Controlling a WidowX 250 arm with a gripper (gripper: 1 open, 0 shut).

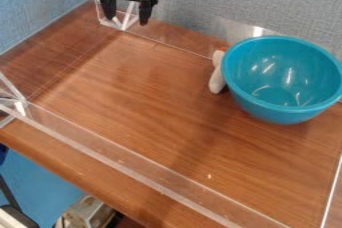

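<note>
My black gripper (127, 10) is open at the top left, raised near the back corner of the wooden tray, with nothing visible between its fingers. A large teal bowl (281, 80) sits at the right side. A small white elongated object (217, 77), with a bit of red at its top, is beside the bowl on its left, partly behind it.
The middle of the wooden surface (134, 112) is clear. Transparent low walls edge the work area at the back, front and sides, against grey padded walls. Below the front-left edge is a blue floor (54, 172) with some hardware.
</note>
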